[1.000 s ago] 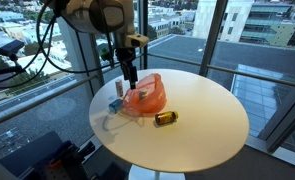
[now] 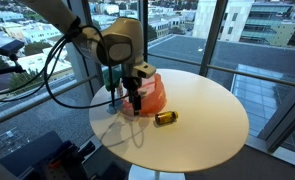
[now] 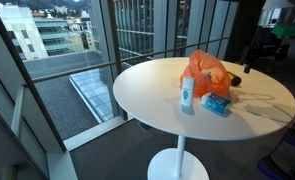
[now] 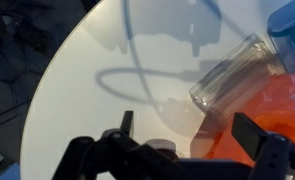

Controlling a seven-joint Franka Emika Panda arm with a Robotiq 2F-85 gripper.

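My gripper [image 2: 136, 100] is low over the table, at the near left side of a crumpled translucent orange bag [image 2: 155, 93]. In the wrist view the gripper stands open, its two dark fingers wide apart with nothing held between them. The orange bag [image 4: 272, 108] lies under and beside the right finger. A clear, boxy item [image 4: 230, 74] rests against the bag, and a blue object [image 4: 290, 30] shows at the top right corner. From the other side, a white bottle [image 3: 187, 92] and a blue box [image 3: 216, 103] stand in front of the bag [image 3: 202, 70].
A yellow and black cylindrical item [image 2: 166, 118] lies on the round white table [image 2: 202, 110], right of the bag. The table's right and far parts are bare. Its curved edge passes close on the left in the wrist view. Windows surround the far side.
The arm has come down and toward the near side, from above the bag to low beside it. It now covers the white bottle in exterior view 1. The yellow item has not moved.
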